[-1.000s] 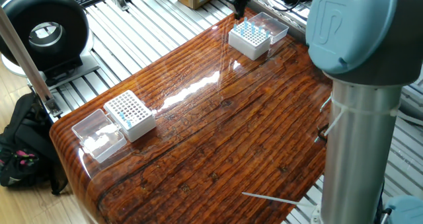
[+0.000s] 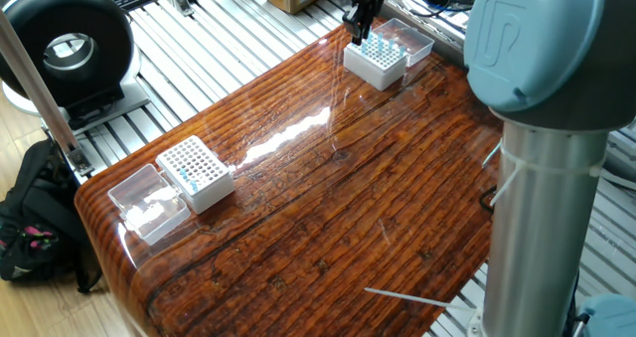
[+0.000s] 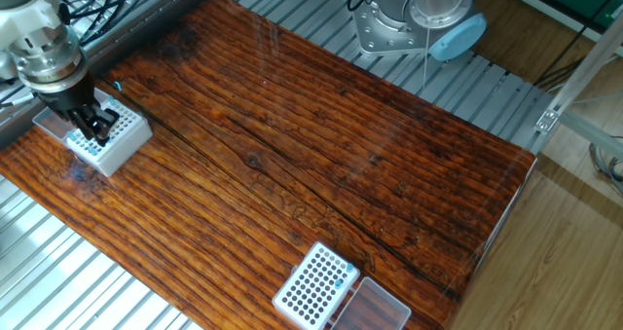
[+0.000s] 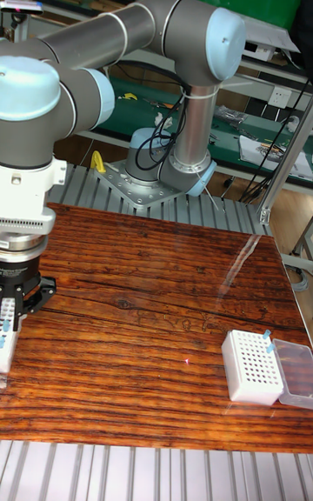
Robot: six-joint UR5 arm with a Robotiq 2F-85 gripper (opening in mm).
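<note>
My gripper (image 3: 103, 131), black, is over the white tip rack (image 3: 125, 147) at the far end of the table. Several blue tips (image 2: 379, 47) stand in that rack, close by the fingers. How wide the fingers stand, and whether a tip is between them, cannot be made out. At the opposite end sits a second white rack (image 2: 204, 190), mostly empty holes, with a few blue tips (image 4: 269, 342) along one side. The third view cuts off most of the first rack at its left edge.
A clear lid (image 2: 149, 206) lies beside the second rack, and another clear lid (image 2: 415, 41) is behind the first. Bare wooden table (image 3: 263, 165) stretches between the racks. Cables (image 3: 102, 4) run behind the first rack.
My gripper is slightly lower than a second ago, closer to the tips in the first rack. Both racks and their lids have stayed where they were.
</note>
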